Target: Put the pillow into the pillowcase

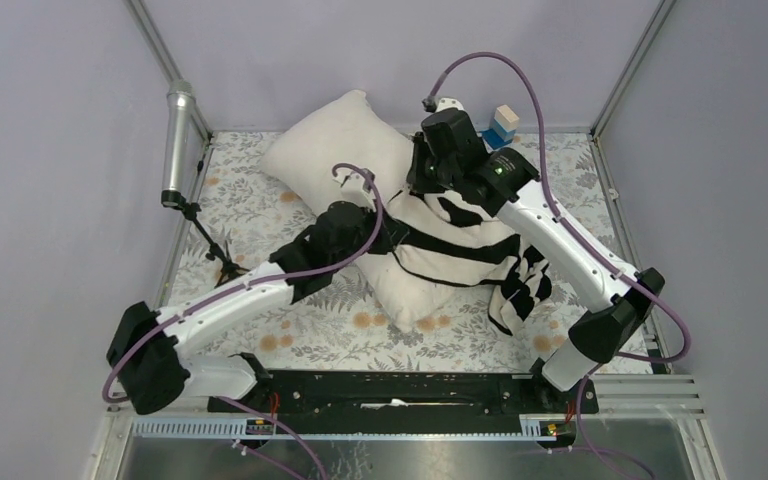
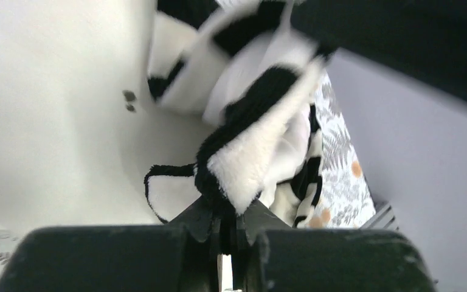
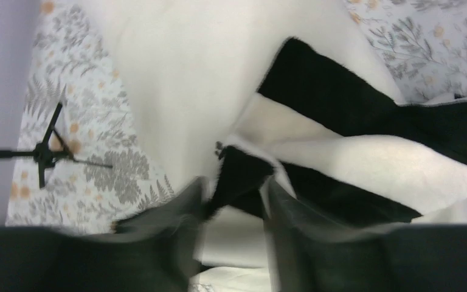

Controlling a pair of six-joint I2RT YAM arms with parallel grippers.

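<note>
The white pillow [image 1: 320, 150] lies diagonally across the middle of the table, its lower corner toward the front. The black-and-white striped pillowcase [image 1: 465, 260] lies bunched over its right part. In the left wrist view, my left gripper is shut on a fold of the pillowcase [image 2: 249, 152]. My right gripper [image 1: 418, 180] is above the pillowcase's upper part, toward the back. In the right wrist view, its blurred fingers [image 3: 176, 255] stand somewhat apart over striped cloth; whether they hold any cloth is unclear.
A small block stack [image 1: 502, 125] in white and blue stands at the back right. A silver cylinder on a black tripod stand is at the left. The table [image 1: 240, 300] is clear at the front left. Walls and rails border it.
</note>
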